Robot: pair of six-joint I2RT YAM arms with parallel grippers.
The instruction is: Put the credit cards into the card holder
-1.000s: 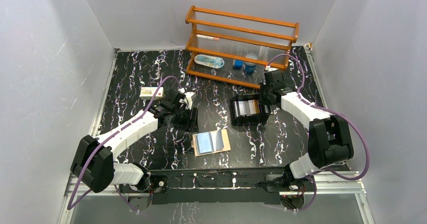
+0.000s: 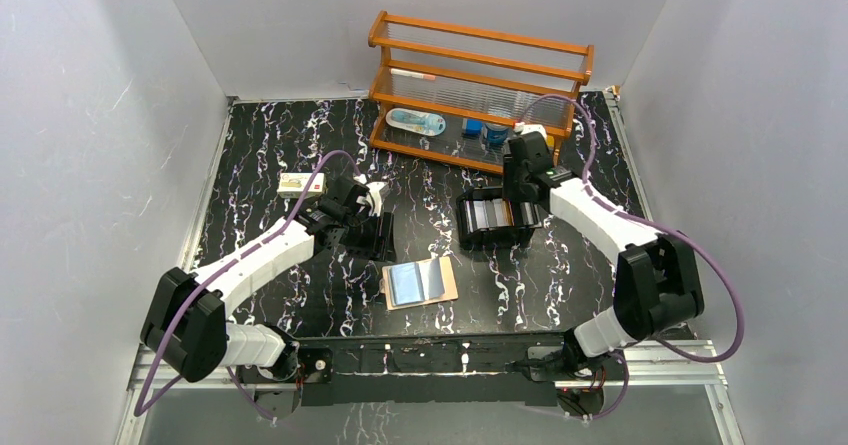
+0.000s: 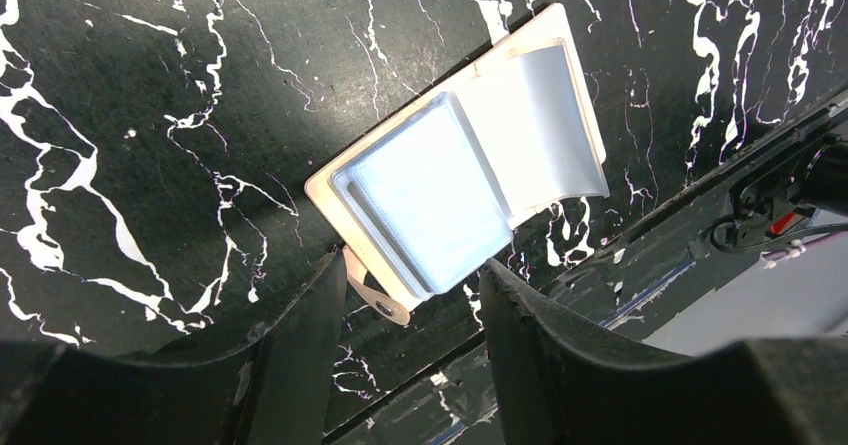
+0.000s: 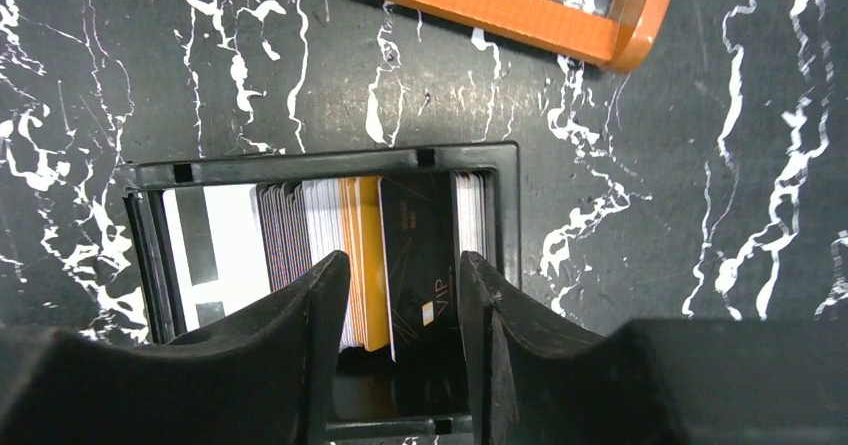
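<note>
A black box (image 4: 322, 169) holds a row of upright cards, among them white cards (image 4: 236, 235), an orange card (image 4: 371, 265) and a black VIP card (image 4: 418, 250) that leans at the right. Over the box stands my right gripper, part open, its fingertips apart on either side of the black card; whether they touch it I cannot tell. The card holder (image 3: 420, 195), with clear bluish sleeves and a beige backing, lies spread open on the table. My left gripper hangs open and empty just to the holder's upper left in the top view.
A wooden rack (image 2: 480, 95) stands at the back, bearing a blue-and-white packet (image 2: 416, 122) and blue items. Behind the left arm is a small pale box (image 2: 300, 184). Between card holder and black box the marble table is clear.
My right gripper was to the right of its present place over the black box; it has shifted left above the cards. The left arm and the card holder have stayed still.
</note>
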